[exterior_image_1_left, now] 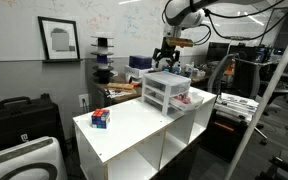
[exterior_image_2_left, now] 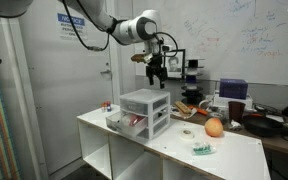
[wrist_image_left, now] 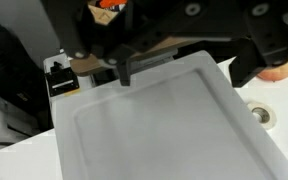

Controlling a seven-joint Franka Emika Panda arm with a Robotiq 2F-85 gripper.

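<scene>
A white plastic drawer unit (exterior_image_1_left: 164,88) stands on the white shelf top. Its lower drawer (exterior_image_2_left: 133,124) is pulled partway out, with pale and reddish items inside. Over the unit hangs my gripper, pointing down. Its two dark fingers (wrist_image_left: 122,74) stand wide apart in the wrist view, with nothing seen between them but the flat grey-white top (wrist_image_left: 164,120) of the unit below. Whether the fingertips touch that top cannot be told, though a gap seems to show in the second exterior view.
An orange peach-like fruit (exterior_image_2_left: 214,127), a tape roll (exterior_image_2_left: 187,134) and a teal item (exterior_image_2_left: 202,149) lie on one side of the unit. A red and blue box (exterior_image_1_left: 100,118) sits on the other. Bare surface (exterior_image_1_left: 129,130) lies between box and unit.
</scene>
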